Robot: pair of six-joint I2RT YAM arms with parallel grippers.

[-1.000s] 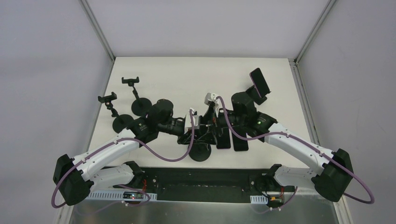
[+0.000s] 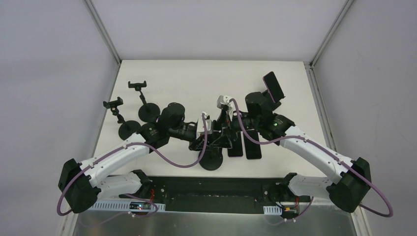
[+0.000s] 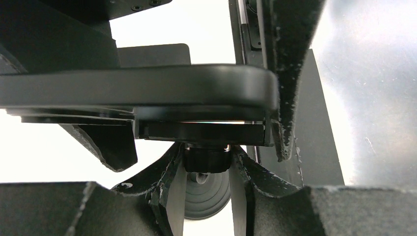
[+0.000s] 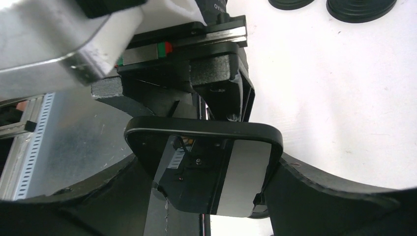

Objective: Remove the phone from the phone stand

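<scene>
Both grippers meet over a round stand base [image 2: 211, 161] at the table's front middle. In the left wrist view my left gripper has its fingers around a dark part of the stand, under a dark slab; whether it grips is unclear. In the right wrist view my right gripper is shut on a black phone or holder [image 4: 201, 129], which of the two I cannot tell for sure. The top view hides most of this behind the arms.
Two empty stands [image 2: 129, 129] are at the left. A stand with a phone [image 2: 273, 86] is at the back right. Dark phones [image 2: 253, 152] lie flat right of the middle base. The back middle is clear.
Both grippers and wrists have shifted slightly to the right in the top view; the right arm's wrist has also moved a little toward the back. The base stays in place.
</scene>
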